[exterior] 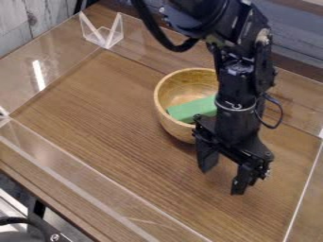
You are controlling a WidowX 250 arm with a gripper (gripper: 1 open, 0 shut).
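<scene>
My gripper (231,171) is low over the wooden table in the right half of the camera view, its black fingers apart and open, with nothing visible between them. The black arm reaches down from the top centre. Behind the gripper, at its upper left, a round tan bowl (172,93) holds a green block (190,109); the arm hides the bowl's right part.
The wooden table (101,161) is clear to the left and in front. A clear plastic item (101,30) stands at the back left. A wall edge runs along the back, and dark cables lie at the bottom left corner.
</scene>
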